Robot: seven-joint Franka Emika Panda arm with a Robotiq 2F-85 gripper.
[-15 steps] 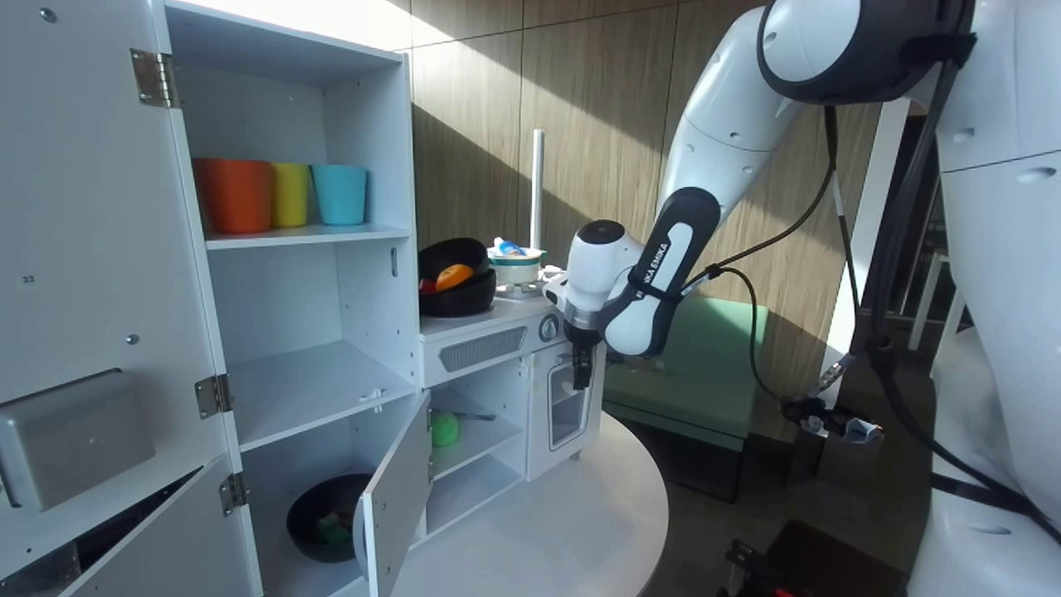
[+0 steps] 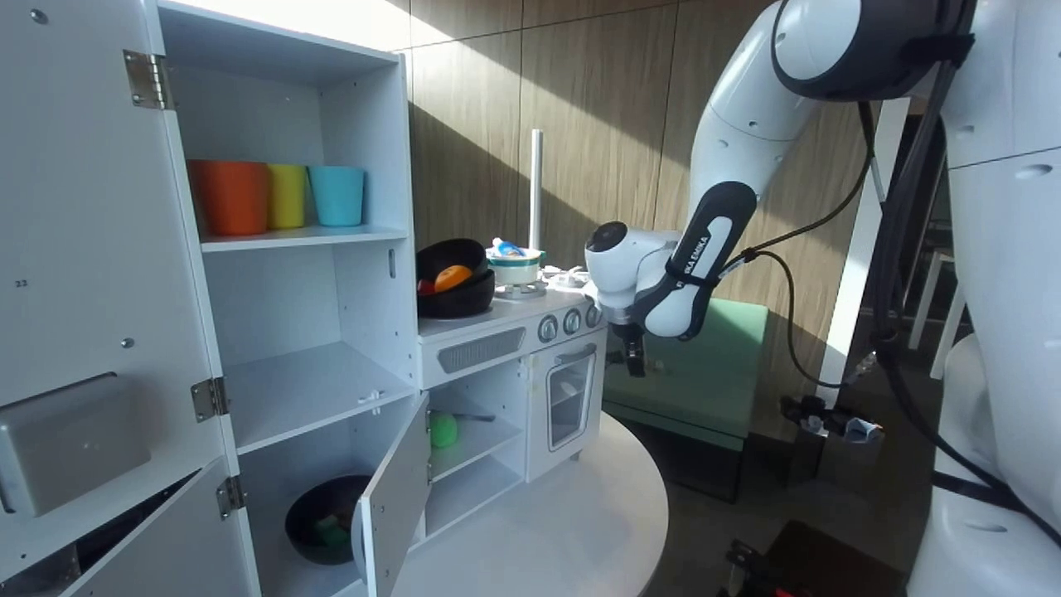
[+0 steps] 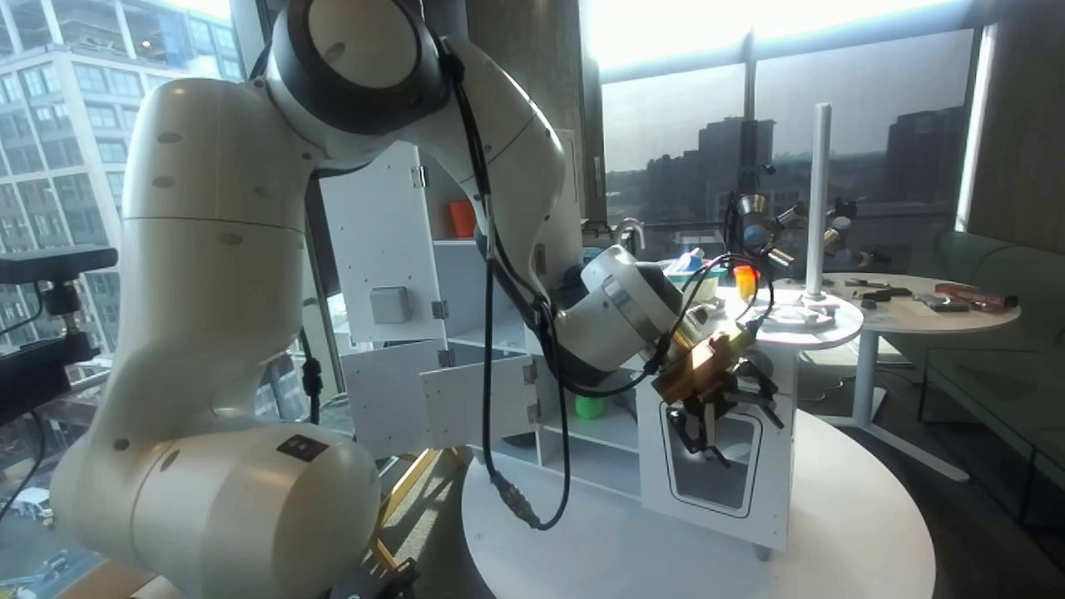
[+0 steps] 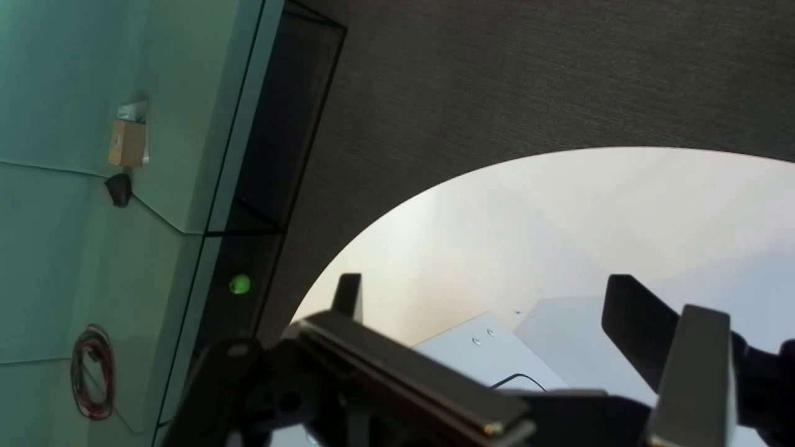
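Note:
My gripper hangs at the right end of the white toy kitchen, in front of the oven side and above the round table. In exterior view 2 the gripper is in front of the oven door, which is closed. The wrist view shows the gripper open, its black fingers wide apart with nothing held between them. Past the fingertips lie the white round table and a corner of a pale panel.
Black bowls and a white pot stand on the counter. Orange, yellow and blue cups fill the upper shelf. An open cabinet door juts over the table. The table's front is clear.
My arm and gripper have moved right and slightly up in exterior view 1, away from the oven door. The kitchen items look unmoved.

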